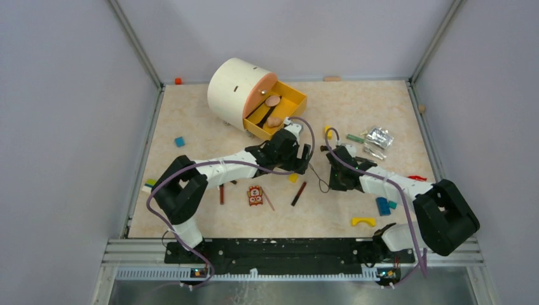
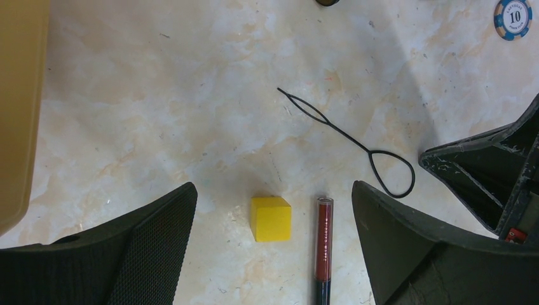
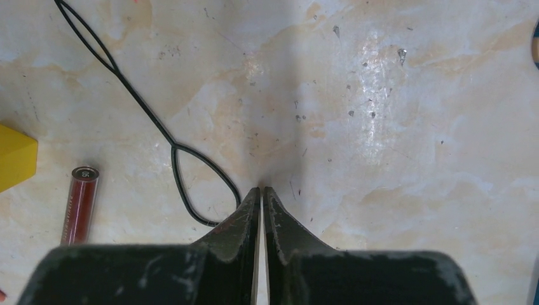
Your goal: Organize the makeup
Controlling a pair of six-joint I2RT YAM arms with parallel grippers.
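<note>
In the top view a white cylindrical organizer (image 1: 229, 89) has its yellow drawer (image 1: 292, 95) out, holding brushes and sponges. My left gripper stands open above a yellow cube (image 2: 271, 219), a dark red tube (image 2: 323, 235) and a looped black cord (image 2: 343, 133), all on the table. My right gripper is shut with nothing visible between its fingers, low beside the cord's loop; the same tube (image 3: 82, 203) and cube (image 3: 14, 159) lie to its left.
A foil pouch (image 1: 380, 136), blue block (image 1: 382, 206) and yellow piece (image 1: 363, 222) lie on the right; an owl item (image 1: 255, 195) is at the front middle. The drawer's wall edges the left wrist view. The back right table holds the foil pouch, a green piece and a yellow block.
</note>
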